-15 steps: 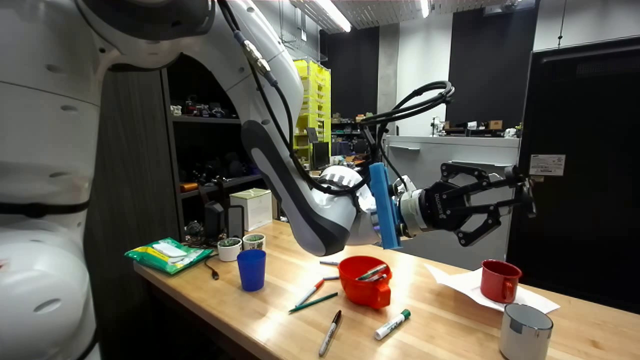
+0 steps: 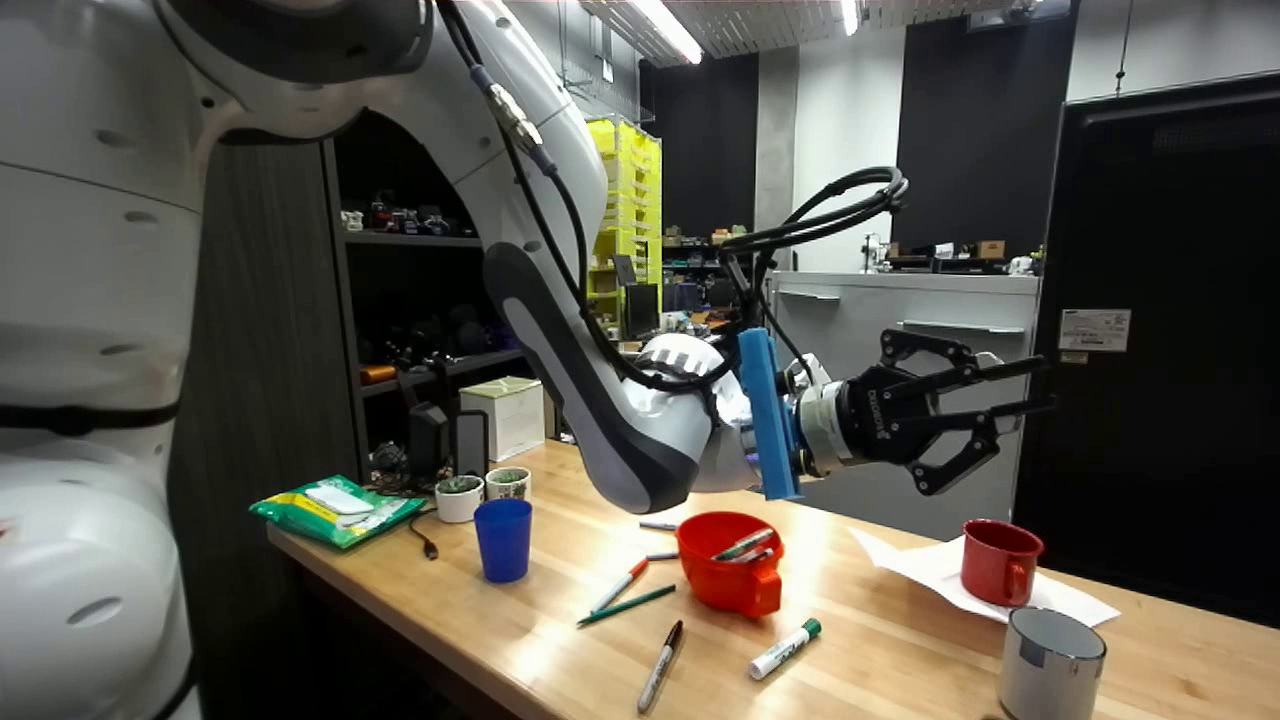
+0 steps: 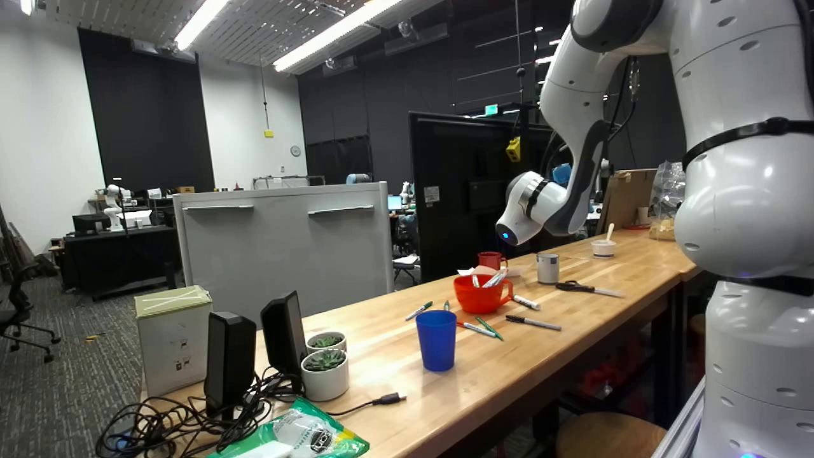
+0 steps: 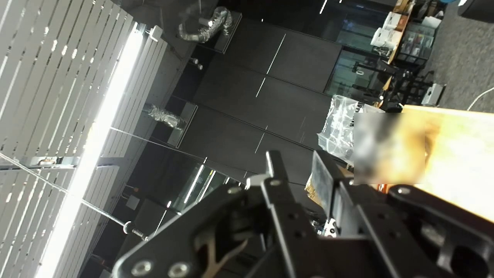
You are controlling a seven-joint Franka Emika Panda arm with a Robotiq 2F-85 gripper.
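My gripper is raised above the table, level and pointing away from the arm's base. In exterior view 1 its two black fingers [image 2: 978, 372] run side by side with a narrow gap. Dark background shows through that gap in the wrist view, and I make out no object in it; whether the fingers count as open or shut cannot be told. A red bowl [image 2: 723, 588] holding several markers sits on the table below. Beyond it, a red mug [image 2: 998, 570] rests on white paper [image 2: 1062, 600], beside a silver cup [image 2: 1047, 672].
Loose pens and markers lie around the bowl, including a green-capped marker [image 2: 786, 649]. A blue cup [image 3: 435, 343], potted plants [image 3: 325, 378], speakers [image 3: 229, 359] and black-handled scissors [image 3: 587, 287] share the table [image 3: 488, 381]. Open air surrounds the gripper.
A dark shape at the fingertips a second ago no longer shows there, and the fingers now look straight to their ends. The arm and table items have barely moved.
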